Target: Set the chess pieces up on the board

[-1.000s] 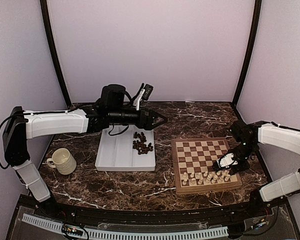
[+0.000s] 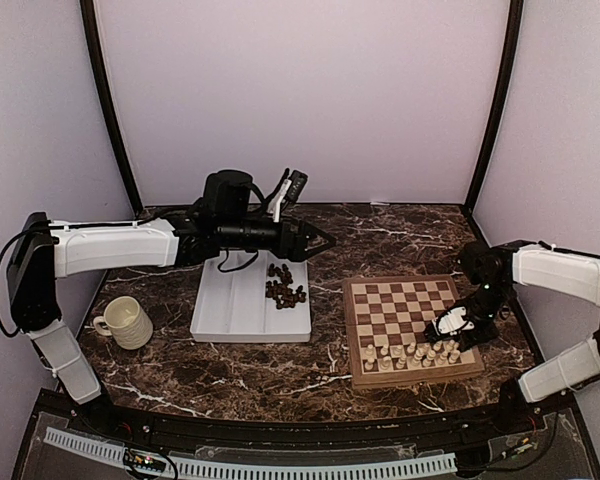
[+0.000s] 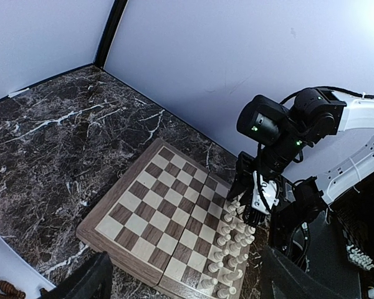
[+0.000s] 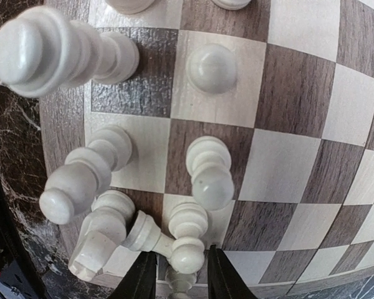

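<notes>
The chessboard lies at the right of the table, with white pieces along its near side. In the right wrist view, a tilted white piece leans between a rook and an upright pawn. At the board's edge my right gripper stands partly open, its fingers on either side of a pawn; gaps show beside it. My left gripper is high, wide open and empty. Dark pieces lie in a white tray.
A cream mug stands at the left of the table. More white pieces crowd close to the right gripper. The board's far squares and the marble between tray and board are clear.
The right gripper shifted slightly over the board. The pieces stay in nearly the same places. The left arm has barely moved.
</notes>
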